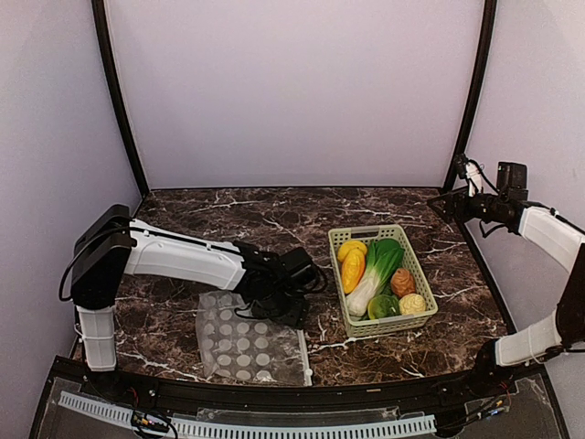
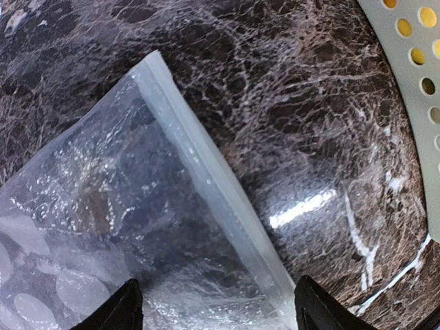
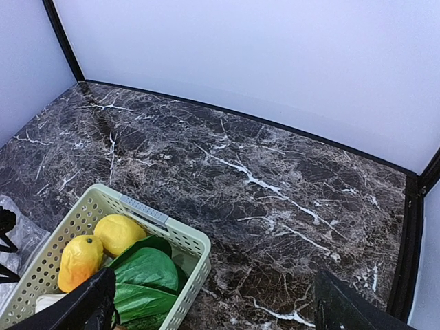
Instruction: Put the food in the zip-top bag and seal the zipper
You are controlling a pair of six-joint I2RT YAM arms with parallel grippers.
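The clear zip top bag [image 1: 239,352] lies flat on the front left of the marble table, its pale zipper strip [image 2: 234,206] running down its right side. My left gripper stands open low over that strip, empty. A pale green basket [image 1: 417,274] holds the food: yellow fruits [image 3: 81,261], a leafy vegetable [image 1: 382,270], a brown round item [image 1: 402,283], a green one [image 1: 383,305] and a cream one [image 1: 411,304]. My right gripper is open and empty, raised at the right above the table, facing the basket's rear.
The dark table [image 1: 256,206] is clear behind the bag and basket and to the basket's right. Pale walls [image 1: 302,91] with dark posts enclose the sides and back. The basket stands close to the bag's right.
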